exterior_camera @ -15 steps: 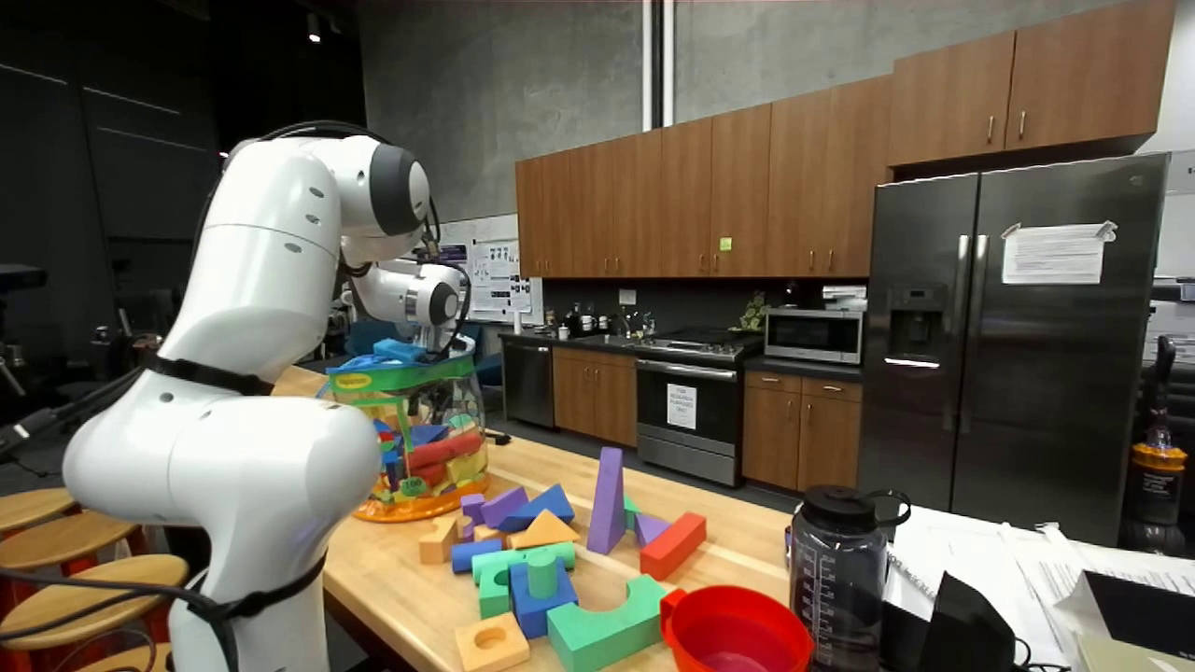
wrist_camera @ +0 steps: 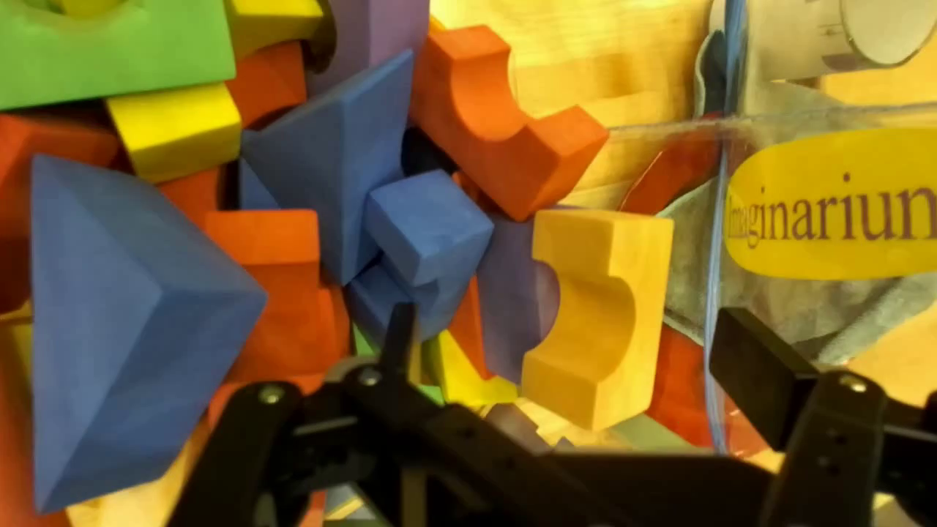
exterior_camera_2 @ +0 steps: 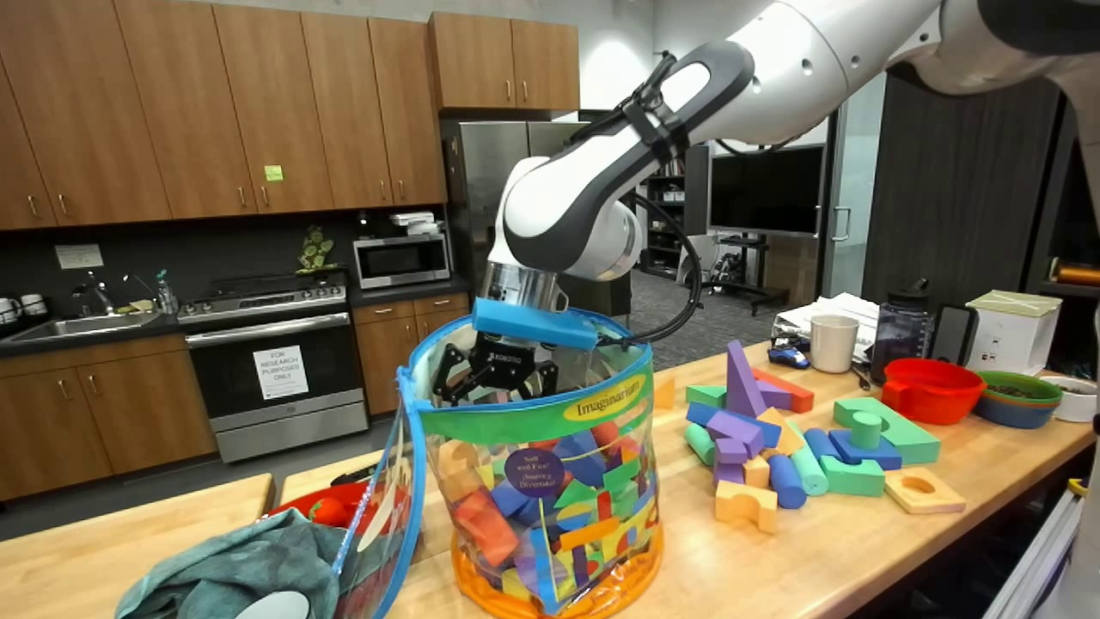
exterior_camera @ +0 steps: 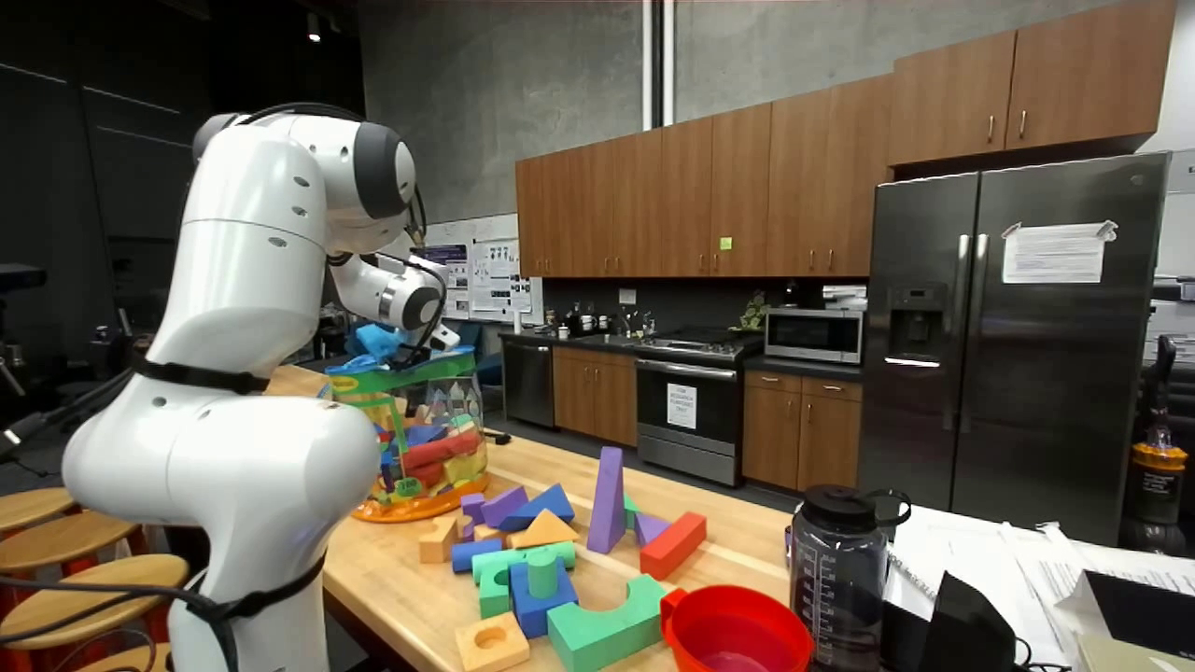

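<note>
A clear zip bag (exterior_camera_2: 485, 421) of coloured blocks stands on the table, its lid hanging aside. Inside its mouth my gripper (exterior_camera_2: 495, 383) points down, tilted, above the heap. From the wrist, the open gripper has its fingers wide apart with nothing held. A yellow arch block (wrist_camera: 646, 298) lies below, within the span between the fingers. Close by are a red arch block (wrist_camera: 492, 114), a small blue block (wrist_camera: 430, 224) and a large blue wedge (wrist_camera: 123, 334). In the first exterior view the bag's rim (exterior_camera: 431, 370) hides the fingertips.
Loose blocks lie beside the bag, among them a tall purple wedge (exterior_camera: 607, 504) and a green arch (exterior_camera: 605, 627). A red cup (exterior_camera: 734, 633) and a dark bottle (exterior_camera: 837, 577) stand nearby. A grey-green cloth (exterior_camera_2: 247, 573) lies on the bag's other side.
The arm has drawn back to the left in the first exterior view, and its wrist has tilted and the gripper has come a little higher at the bag's mouth. The loose blocks on the table have not moved.
</note>
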